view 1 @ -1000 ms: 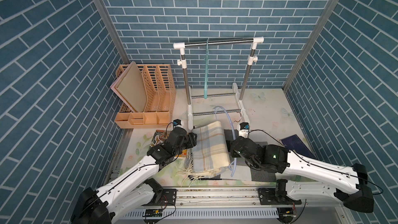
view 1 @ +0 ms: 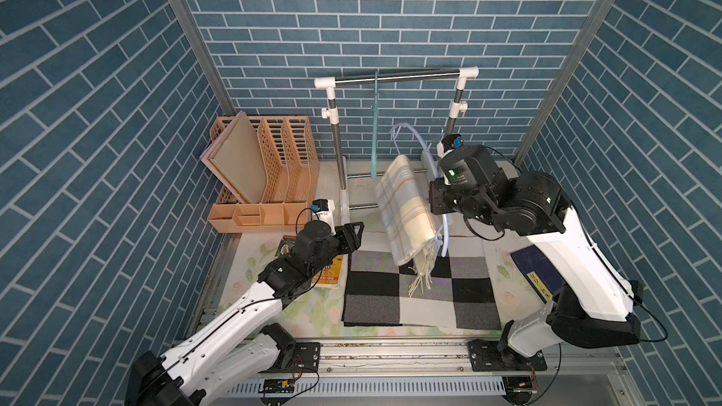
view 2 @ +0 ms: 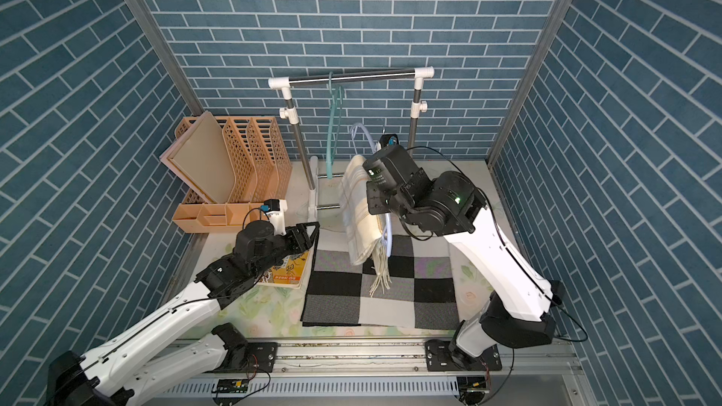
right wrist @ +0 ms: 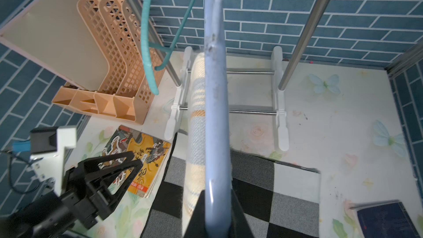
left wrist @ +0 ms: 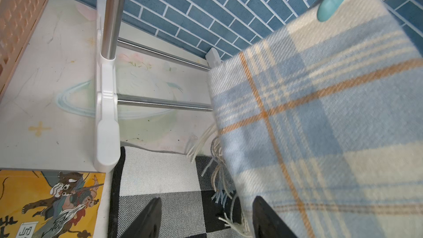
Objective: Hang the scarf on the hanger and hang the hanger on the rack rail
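The cream, blue and orange plaid scarf (view 1: 406,206) hangs folded over the pale blue hanger (right wrist: 216,119), in the air above the checkered mat. My right gripper is shut on the hanger's lower side, with the scarf (right wrist: 196,127) just to its left. Tassels (view 1: 421,274) dangle toward the mat. In the left wrist view, the scarf (left wrist: 317,127) fills the right half and hides the hanger. My left gripper (view 1: 356,235) stands open and empty, left of the scarf, its fingers (left wrist: 149,220) apart from the cloth.
A metal rack (view 1: 398,76) stands at the back with a teal hanger (view 1: 374,128) on its top bar. An orange organizer (view 1: 289,195) is at the back left, an orange book (view 2: 289,270) before it. A dark blue book (view 1: 537,270) lies on the right.
My right gripper has lifted the hanger and scarf off the mat, up and back toward the rack. The left gripper has let go of the scarf's edge and shifted slightly; it is nearly still now.
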